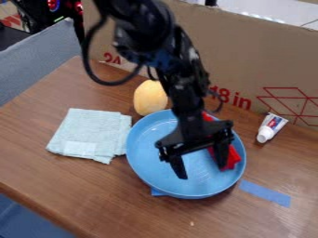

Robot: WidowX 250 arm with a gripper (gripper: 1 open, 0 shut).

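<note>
My black gripper (pixel 199 155) is low over the blue plate (pixel 187 183), its open fingers angled down toward the plate's middle and right. A red object (pixel 231 160) lies on the right of the plate, largely hidden behind the gripper; whether the fingers touch it I cannot tell.
A folded pale cloth (pixel 89 132) lies left of the plate. A yellow egg-shaped object (pixel 148 96) stands behind it, partly hidden by the arm. A white tube (pixel 270 128) lies to the right. A cardboard wall (pixel 267 65) closes the back; the front-left table is clear.
</note>
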